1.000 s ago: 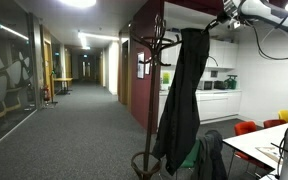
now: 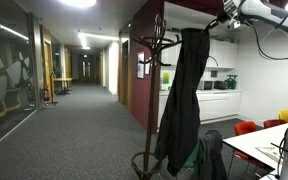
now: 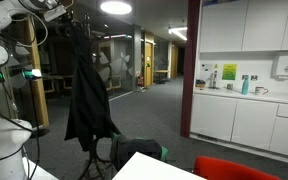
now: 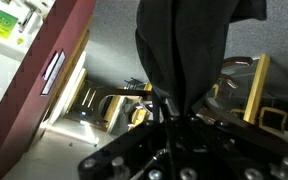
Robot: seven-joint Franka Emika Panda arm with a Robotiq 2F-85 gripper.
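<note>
A long black garment (image 2: 184,100) hangs beside the brown wooden coat stand (image 2: 148,110) in exterior view 1. Its top corner stretches up to the right, to my gripper (image 2: 222,21) high in the frame. In exterior view 2 the same dark cloth (image 3: 87,95) drops from the raised arm and hides most of the stand. The wrist view shows the black fabric (image 4: 179,45) running in to my gripper, which is shut on it. Whether the garment touches a hook of the stand cannot be made out.
A dark jacket (image 2: 212,155) and something green are low behind the garment. A white table (image 2: 254,143) and red chairs (image 2: 246,128) stand at the right. White kitchen cabinets (image 3: 239,115) line the back. Open carpet (image 2: 74,140) lies left of the stand.
</note>
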